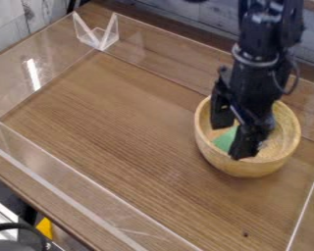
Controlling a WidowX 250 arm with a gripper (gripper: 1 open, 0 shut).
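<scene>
A black gripper [251, 116] hangs down from the top right, its fingers lowered into a tan round bowl [255, 162]. A green object [228, 139] lies in the bowl, partly hidden behind the fingers. Whether the fingers touch it or close on it I cannot tell.
A clear plastic V-shaped holder [97, 32] stands at the back left. The wooden tabletop [94, 127] is clear across the middle and front. A small yellow object [44, 225] shows beyond the lower left edge, beside dark parts.
</scene>
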